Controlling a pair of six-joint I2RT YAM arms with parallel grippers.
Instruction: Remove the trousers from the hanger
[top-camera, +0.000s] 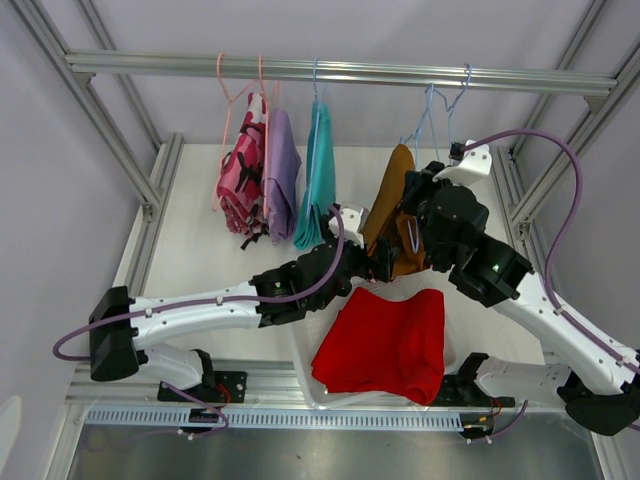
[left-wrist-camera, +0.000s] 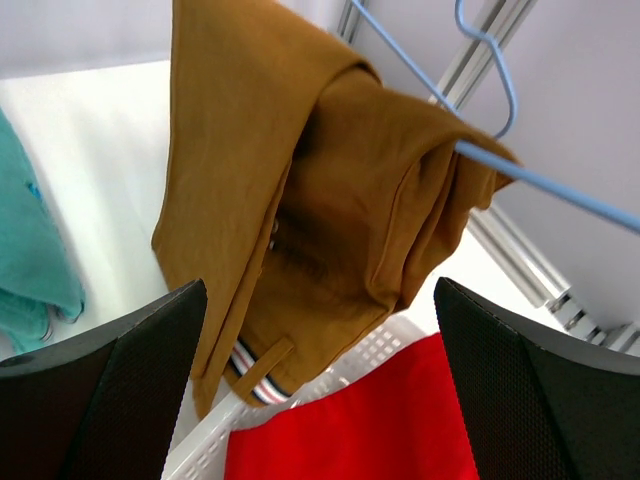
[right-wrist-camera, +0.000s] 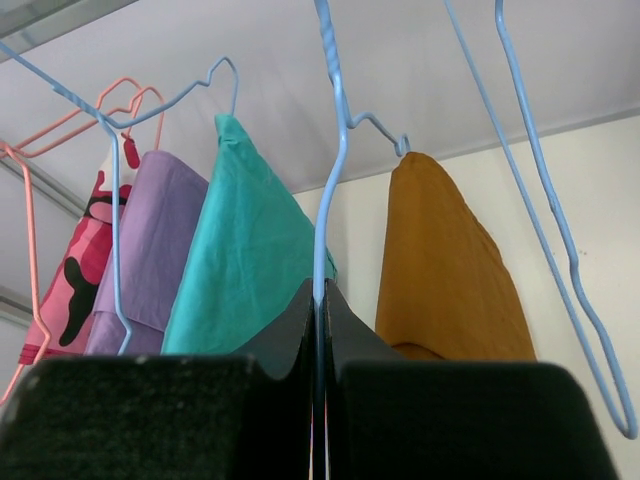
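Brown trousers (top-camera: 388, 195) hang from a blue hanger at the right of the rail, also filling the middle of the left wrist view (left-wrist-camera: 240, 170) and seen behind the hangers in the right wrist view (right-wrist-camera: 445, 270). My left gripper is open just in front of the trousers' lower part, nothing between its fingers. My right gripper is shut at the thin blue hanger wire (right-wrist-camera: 330, 170), which runs down between its fingertips, in front of the trousers.
Pink, purple and teal garments (top-camera: 315, 170) hang to the left along the rail (top-camera: 170, 64). Below the trousers, a white basket (top-camera: 305, 345) holds red cloth (top-camera: 380, 340).
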